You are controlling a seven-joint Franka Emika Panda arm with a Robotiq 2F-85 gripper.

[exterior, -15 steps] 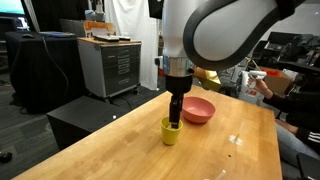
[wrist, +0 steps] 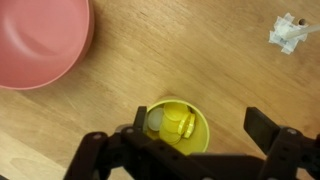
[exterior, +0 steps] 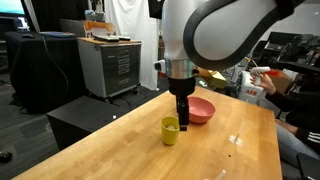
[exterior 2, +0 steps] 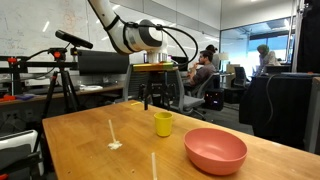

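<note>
A yellow cup point(exterior: 170, 132) stands upright on the wooden table, and a pink-red bowl point(exterior 2: 215, 148) sits near it. Looking down into the cup point(wrist: 178, 127) in the wrist view, I see yellow pieces and a pale rounded one point(wrist: 155, 119) inside. My gripper is open above the cup, its dark fingers wide apart on either side, with nothing held between them. In the first exterior view the gripper hangs just over the cup's rim. The bowl point(wrist: 42, 38) lies at the upper left of the wrist view.
A white scrap with a thin stick point(wrist: 291, 34) lies on the table away from the cup. Another thin white stick point(exterior 2: 154, 166) rests near the table's front. The left part of the table point(exterior: 90, 160) is bare.
My gripper has shifted slightly to the right over the cup in the first exterior view. Cup and bowl have stayed in place.
</note>
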